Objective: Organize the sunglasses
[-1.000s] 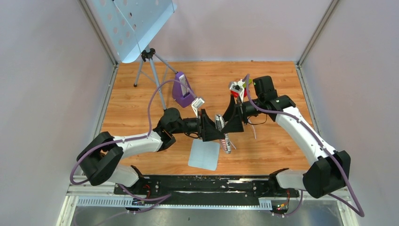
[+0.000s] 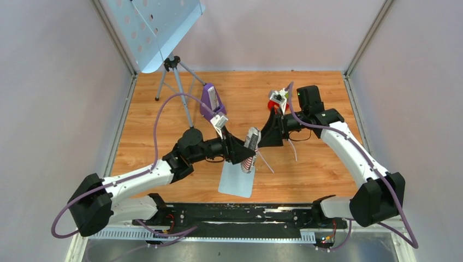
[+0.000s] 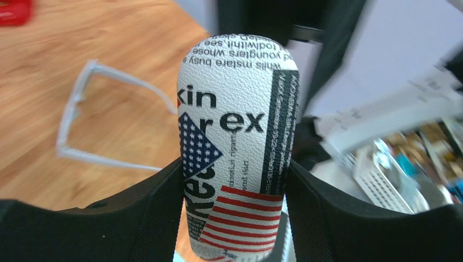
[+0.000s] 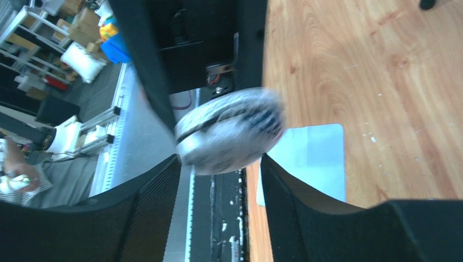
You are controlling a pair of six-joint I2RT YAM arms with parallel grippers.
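Note:
A printed glasses case (image 2: 251, 150) with flag and lettering is upright between the grippers, over a pale blue cloth (image 2: 236, 183). My left gripper (image 2: 244, 153) is shut on the case (image 3: 235, 142), which fills its wrist view. My right gripper (image 2: 267, 134) is part open just to the case's right, with the case (image 4: 229, 131) beyond its fingers in the right wrist view. White-framed glasses (image 3: 76, 109) lie on the wooden table behind, blurred in the left wrist view and mostly hidden from above.
A purple holder (image 2: 210, 112) stands at the back beside a tripod (image 2: 183, 90) with an overhanging white board. A red object (image 2: 273, 105) sits at the back right, partly hidden by the right arm. The table's front right is clear.
My left gripper has moved left with the case, away from my right gripper, and the case is more tilted in the top view. The right arm has barely moved.

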